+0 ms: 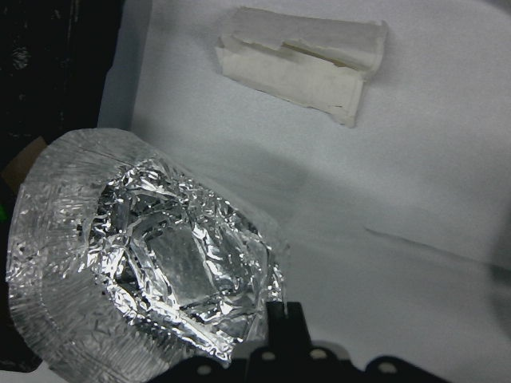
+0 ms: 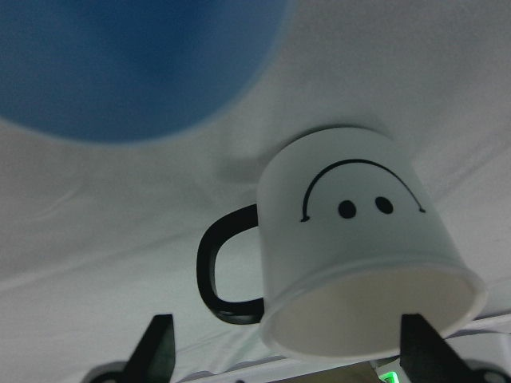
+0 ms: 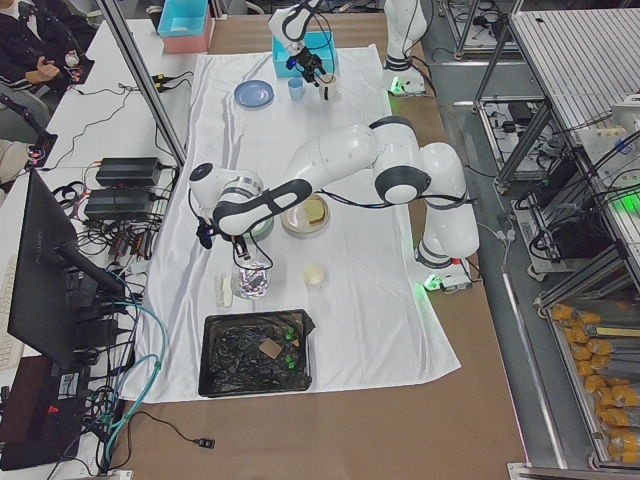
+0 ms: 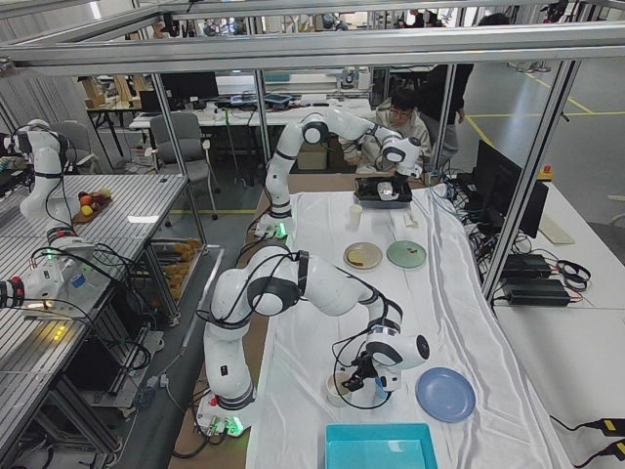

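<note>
My left gripper is shut on the edge of a crumpled foil bowl (image 1: pixel 184 263), which hangs beside the black tray (image 3: pixel 210 350), near a folded paper strip (image 1: pixel 295 88). My right gripper stands open over a white smiley mug (image 2: pixel 343 215) with a black handle, its opening toward the lower edge of the right wrist view, between the fingertips. A blue cup (image 2: pixel 136 56) is beside the mug.
A blue plate (image 4: pixel 445 395) and a turquoise tray (image 4: pixel 379 447) lie near the right arm. A tan plate (image 4: pixel 362 256), a green plate (image 4: pixel 405 254) and a pale cup (image 3: pixel 313 273) occupy the middle area.
</note>
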